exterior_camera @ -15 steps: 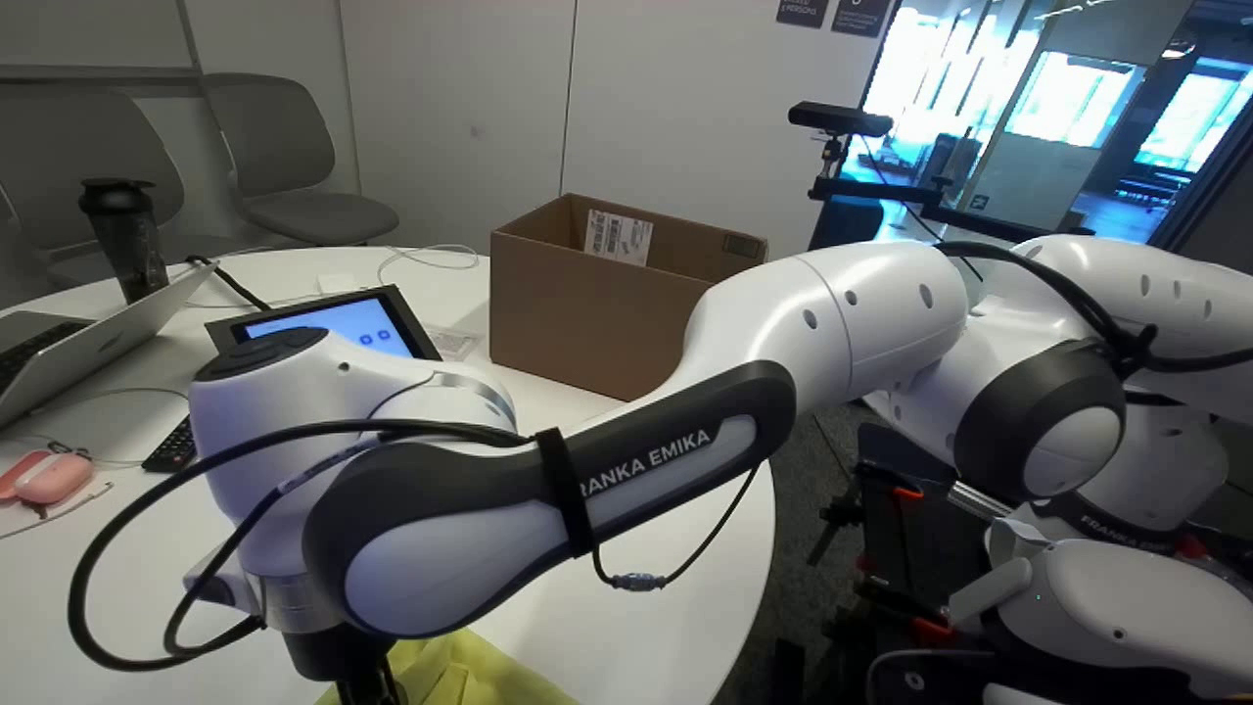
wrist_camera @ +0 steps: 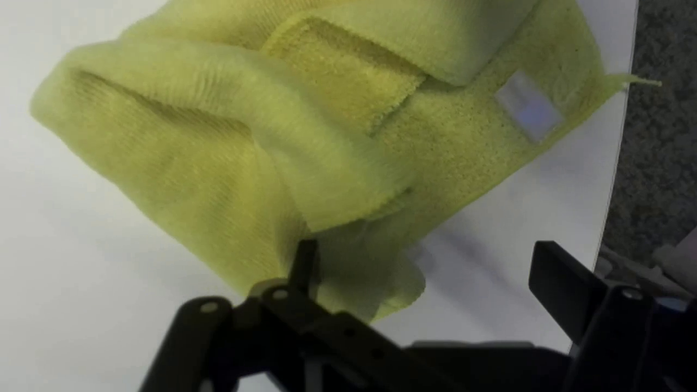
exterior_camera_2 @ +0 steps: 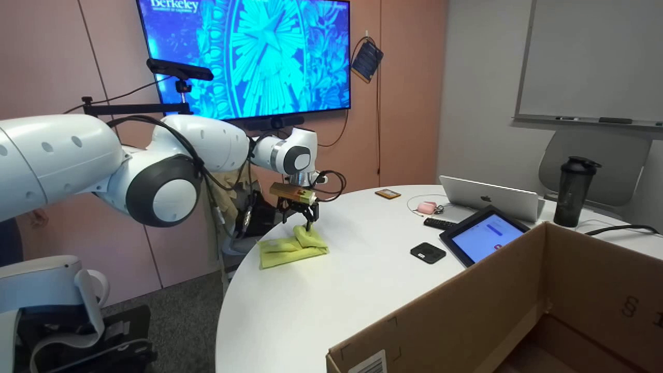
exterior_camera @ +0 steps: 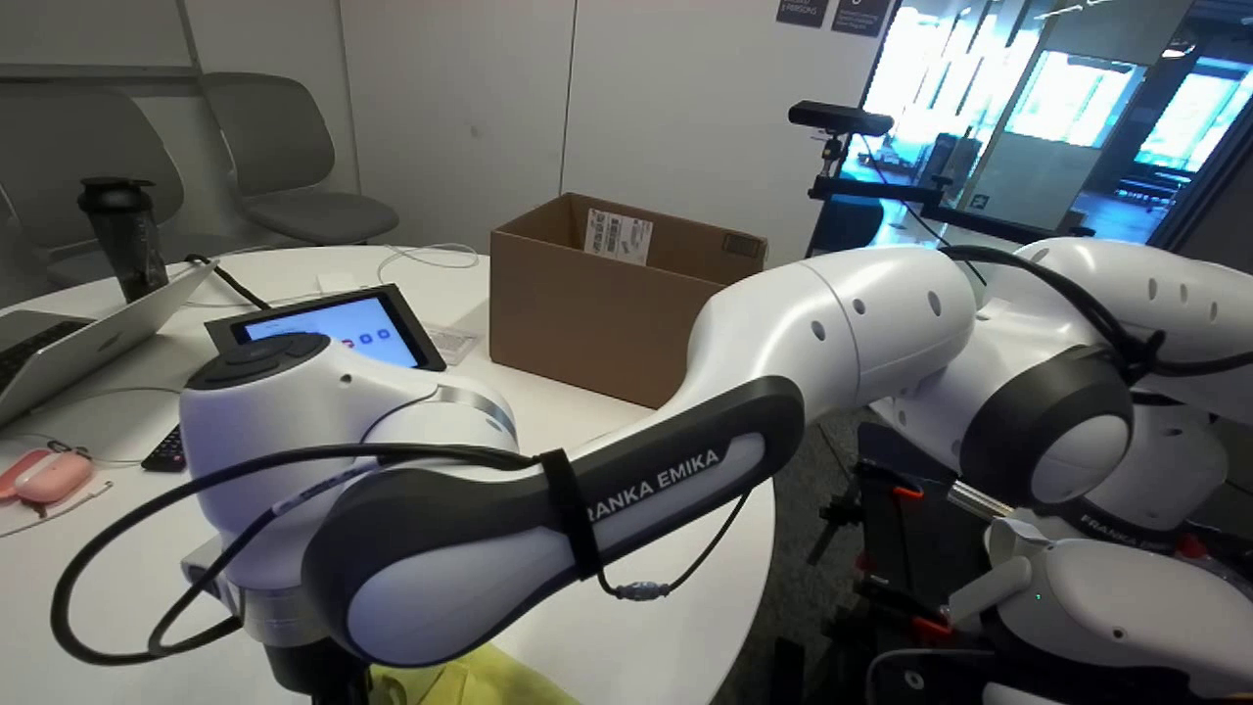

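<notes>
A yellow-green cloth (wrist_camera: 215,163) lies crumpled and partly folded on the white round table, close to its edge; a small whitish tag (wrist_camera: 529,108) shows on it. Over the cloth's near end in the wrist view is my gripper, its fingers wide apart. The left finger (wrist_camera: 304,271) overlaps the cloth's edge, while the right finger (wrist_camera: 565,287) is over bare table. Whether the left one touches the fabric I cannot tell. In exterior view 2 the gripper (exterior_camera_2: 298,220) points down at the folded cloth (exterior_camera_2: 292,247). Exterior view 1 hides the fingertips.
An open cardboard box (exterior_camera: 599,311) stands on the table, away from the cloth. A tablet (exterior_camera_2: 488,233), a black square device (exterior_camera_2: 428,252), a laptop (exterior_camera_2: 491,198) and a dark bottle (exterior_camera_2: 573,192) occupy the other side. Bare table (exterior_camera_2: 348,280) lies between.
In exterior view 1 the arm's wrist end has shifted slightly left and lower. Its cable loop has swung with it. The box and other table items stay put.
</notes>
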